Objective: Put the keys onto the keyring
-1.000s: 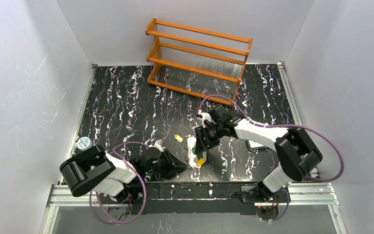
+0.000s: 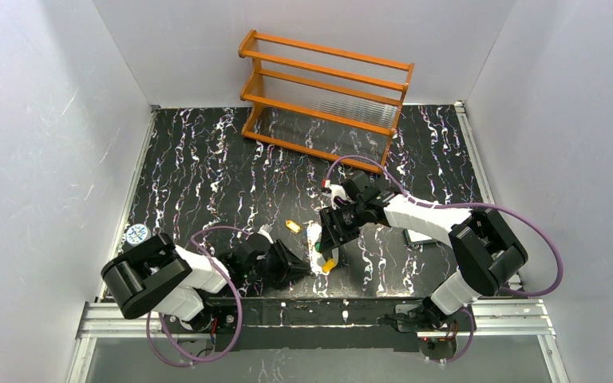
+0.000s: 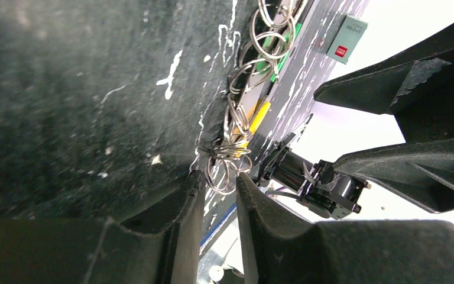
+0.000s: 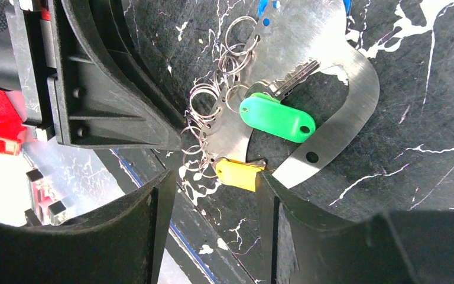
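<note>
In the right wrist view, a flat metal key holder (image 4: 354,89) lies on the dark table with several wire rings (image 4: 204,97) along one edge. A key (image 4: 295,77) with a green tag (image 4: 278,117) lies across it, and a yellow tag (image 4: 236,174) sits by its lower end. My right gripper is part open above that end, the yellow tag showing between and beyond its fingertips. My left gripper stands part open at the end rings (image 3: 221,168); several loops show in its gap, apparently not clamped. Another yellow-tagged piece (image 2: 293,227) lies apart on the table.
The two grippers are close together at the rings. A wooden rack (image 2: 327,96) stands at the back, a white round object (image 2: 136,234) at the left. The front table edge (image 2: 327,300) is near; the table's back left is clear.
My left gripper has shifted a little to the right, toward the key holder's rings. The right arm and the key holder look unchanged.
</note>
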